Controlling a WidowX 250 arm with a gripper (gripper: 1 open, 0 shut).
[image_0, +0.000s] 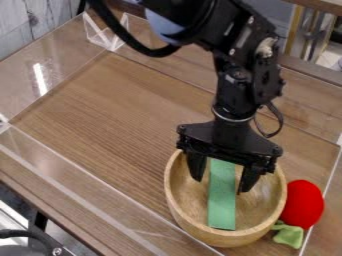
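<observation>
The black gripper (225, 160) is over a wooden bowl (181, 200) at the lower middle of the camera view, fingers open and pointing down. A long green object (222, 205) lies in the bowl, its upper end between or just beneath the fingers; whether they touch it is unclear.
A red round object (303, 204) and a pale green piece (287, 235) lie right of the bowl. The wooden table (100, 120) is clear to the left and back. A white edge runs along the far left.
</observation>
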